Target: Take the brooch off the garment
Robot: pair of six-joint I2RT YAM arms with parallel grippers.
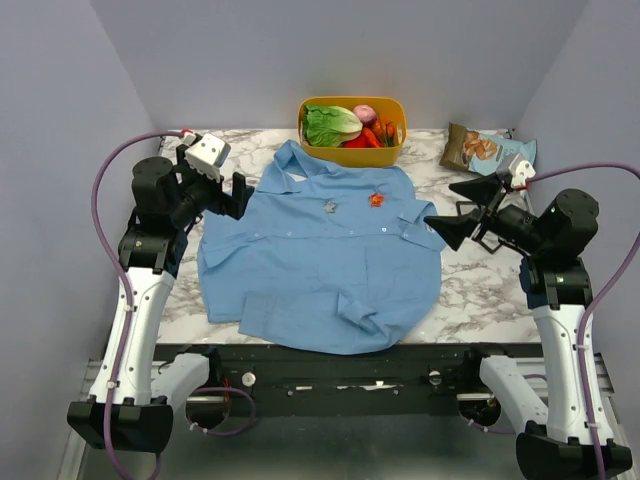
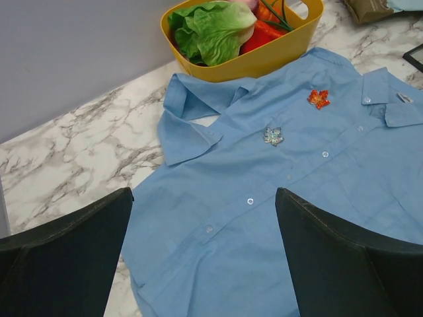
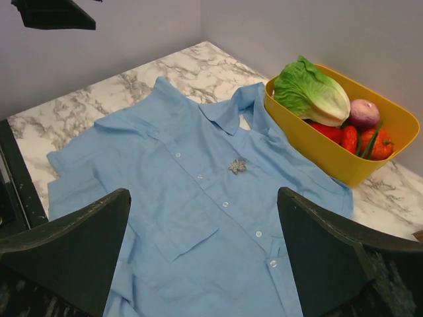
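Note:
A light blue shirt (image 1: pixel 320 270) lies spread on the marble table, with two flower brooches on it: a silver one (image 1: pixel 330 206) (image 2: pixel 273 136) (image 3: pixel 237 166) left of centre and a red-orange one (image 1: pixel 376 199) (image 2: pixel 318 98) to its right. In the right wrist view the red one is not visible. My left gripper (image 1: pixel 236 196) hangs open over the shirt's upper left side, nothing between its fingers. My right gripper (image 1: pixel 462 208) is open over the shirt's right edge, also empty, apart from both brooches.
A yellow basket (image 1: pixel 350 156) of vegetables stands behind the shirt. A brown and blue bag (image 1: pixel 480 148) lies at the back right, with a dark frame-like object partly under the right arm. Bare marble (image 2: pixel 79 158) shows around the shirt.

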